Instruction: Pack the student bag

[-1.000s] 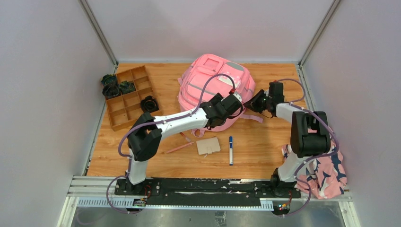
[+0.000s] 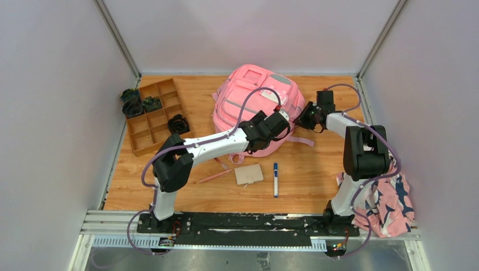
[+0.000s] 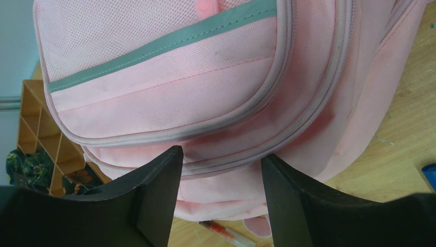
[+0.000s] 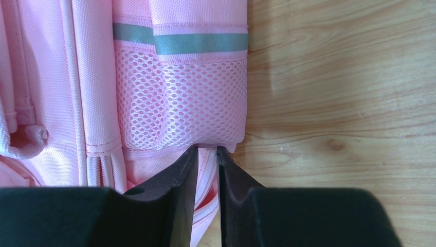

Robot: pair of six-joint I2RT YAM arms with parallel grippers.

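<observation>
The pink backpack (image 2: 240, 96) lies on the table in the top view, its front with pockets facing up. My left gripper is over its near part, fingers apart with the bag's grey-piped edge visible beyond and between them. At the bag's right side is my right gripper, its fingers standing a narrow gap apart just below the mesh side pocket (image 4: 205, 98). Pink fabric shows in that gap; whether the tips touch it I cannot tell. A notebook (image 2: 249, 174), a blue-capped marker (image 2: 275, 180) and a pink pencil (image 2: 214, 176) lie in front of the bag.
To the left stands a wooden compartment tray (image 2: 143, 138) holding several dark items, among them a black coil (image 2: 178, 124). A patterned pink cloth (image 2: 390, 206) is heaped at the right edge. Bare table (image 2: 316, 175) shows right of the marker.
My right gripper has shifted slightly away from the base along the bag's right side and a little left. The left arm and the bag look unmoved.
</observation>
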